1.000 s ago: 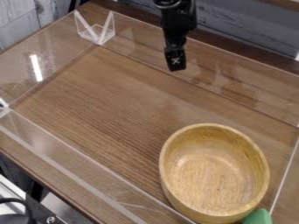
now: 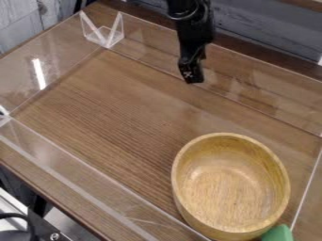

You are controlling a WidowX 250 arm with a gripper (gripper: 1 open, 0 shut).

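My black gripper (image 2: pixel 191 70) hangs at the top centre of the camera view, over the back of the wooden table (image 2: pixel 107 127), with its fingers pointing down. It is open, and I see nothing between its fingers. A round light wooden bowl (image 2: pixel 231 184) sits at the front right, well apart from the gripper.
A small clear plastic object (image 2: pixel 104 28) stands at the back left. Part of a green item (image 2: pixel 280 233) shows at the bottom right corner beside the bowl. The middle and left of the tabletop are otherwise clear.
My gripper has moved slightly downward in the view over the last second. The bowl and the other objects have stayed where they were.
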